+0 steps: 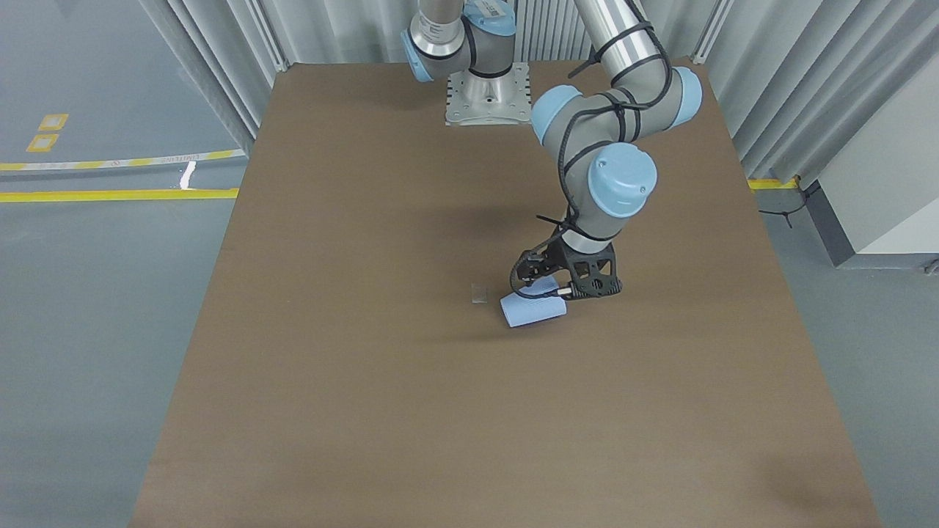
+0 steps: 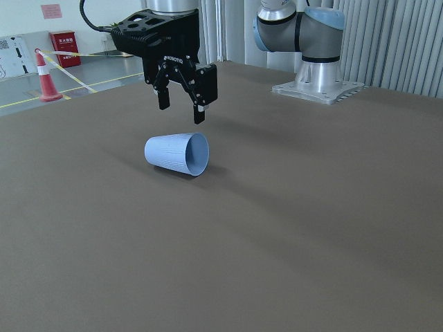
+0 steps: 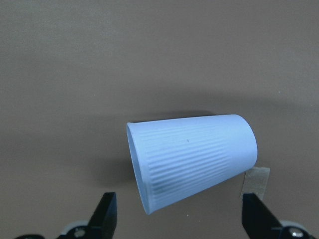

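Note:
A light blue ribbed cup (image 1: 528, 309) lies on its side on the brown table (image 1: 396, 369), partly behind my gripper in the front view. In the left view the cup (image 2: 166, 152) has its mouth toward the right, and my open gripper (image 2: 181, 109) hangs just above it, fingers pointing down, nothing between them. In the wrist view the cup (image 3: 192, 157) lies just beyond the two fingertips (image 3: 105, 201), which stand wide apart.
The base of my own arm (image 1: 488, 104) stands at the back of the table. A small clear tape piece (image 3: 255, 183) is stuck beside the cup. The table is otherwise clear around it.

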